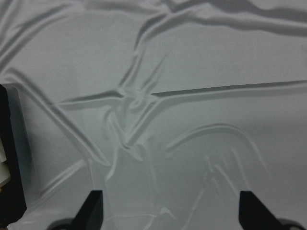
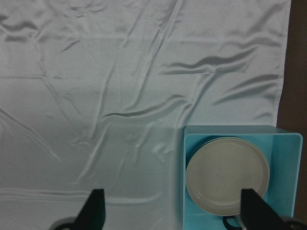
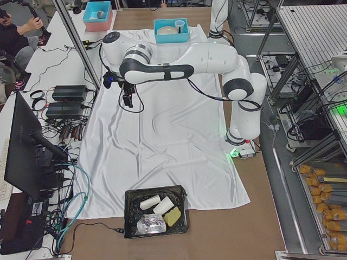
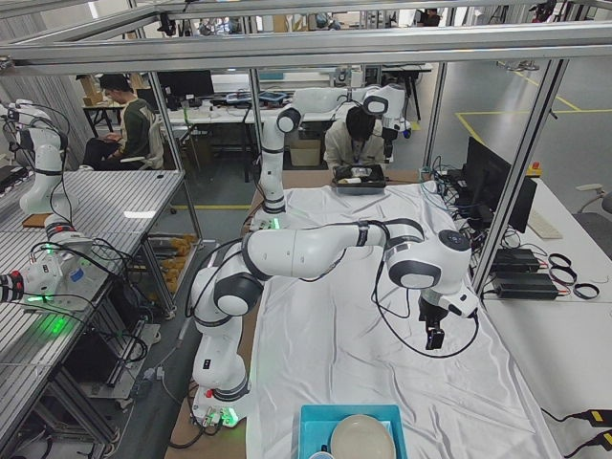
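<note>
My left gripper hangs over the white cloth [image 1: 201, 57], open and empty, with the edge of a black bin [image 1: 14, 201] at the left of its view. My right gripper is open over the cloth beside a blue bin [image 2: 283, 172] holding a beige plate [image 2: 225, 172] and a partly hidden cup. In the camera left view, the black bin [image 3: 130, 206] holds white rolls [image 3: 163, 205], a foil-covered item [image 3: 150, 223] and a yellow item [image 3: 172, 216].
A monitor [image 3: 24, 146], cables and black boxes [image 3: 68, 93] line the side table. Metal frame posts [image 4: 516, 172] stand beside the cloth. Most of the cloth's middle is clear. A seated person [image 4: 349, 143] is behind the far end.
</note>
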